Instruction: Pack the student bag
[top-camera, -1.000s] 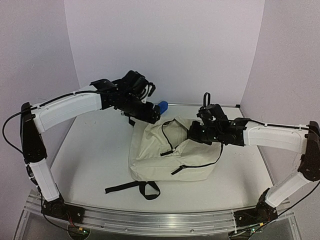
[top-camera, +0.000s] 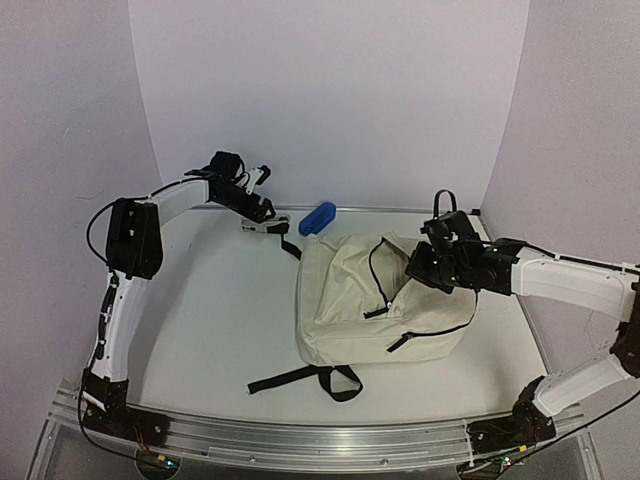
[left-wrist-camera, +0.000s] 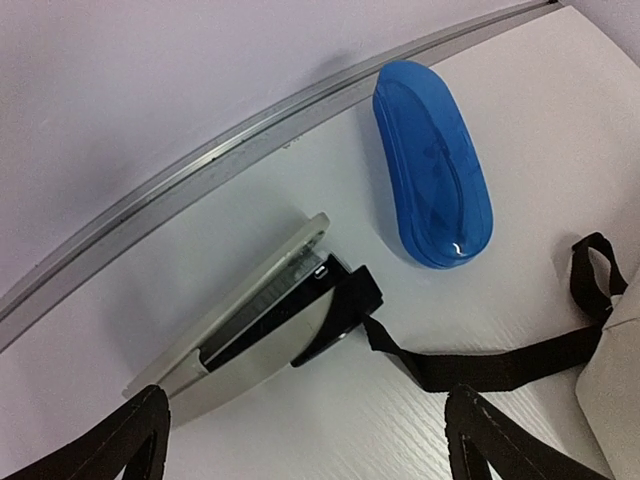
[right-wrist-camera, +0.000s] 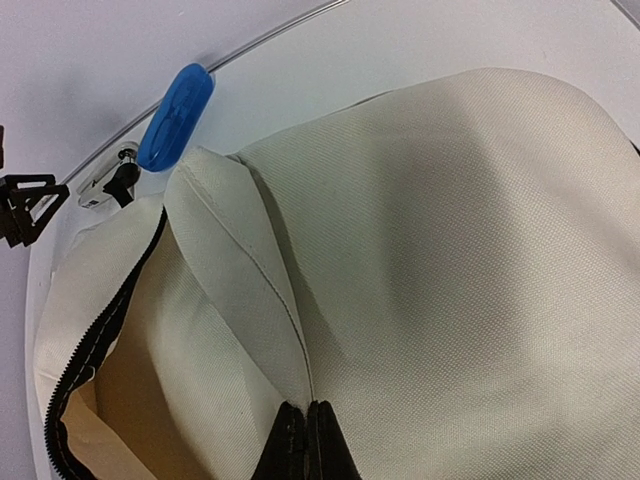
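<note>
The cream bag (top-camera: 345, 335) lies on the table right of centre, its zipped mouth partly open. My right gripper is shut on the bag's cloth at the edge of the opening. A white and black stapler (left-wrist-camera: 250, 372) rests near the back edge, left of the bag. Over the stapler, my left gripper stands open, its fingers (left-wrist-camera: 490, 435) wide apart with nothing between them. A blue case (left-wrist-camera: 435, 165) lies just beyond the stapler, on the bag's side. What the bag holds inside cannot be seen.
One black strap (left-wrist-camera: 480, 370) reaches from the bag to the stapler's end. Another black strap (top-camera: 290, 378) trails at the front. A metal rail (left-wrist-camera: 190, 180) runs along the back. The table's front left is bare.
The bag has slid to the right with my right gripper. My left arm has moved left away from the bag and is now over the stapler.
</note>
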